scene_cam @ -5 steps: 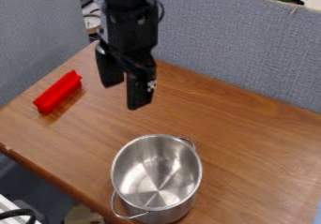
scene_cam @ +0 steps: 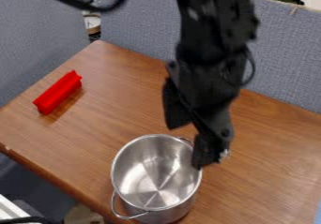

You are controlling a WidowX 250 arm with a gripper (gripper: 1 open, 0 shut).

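A steel pot (scene_cam: 153, 176) with wire handles sits on the wooden table near the front, its inside empty. The black arm reaches down from the top to above the pot's back right, where the gripper (scene_cam: 208, 148) hangs over or beside the rim; its fingers are dark and hard to make out. A red bar-shaped object (scene_cam: 58, 92) lies on the left of the table.
The wooden table (scene_cam: 269, 157) is bare on the right and in the back left. Grey padded walls (scene_cam: 282, 54) line the back and left sides.
The arm has moved toward the camera and to the right, coming down from the back middle to the pot's back right. The pot and red object have stayed put.
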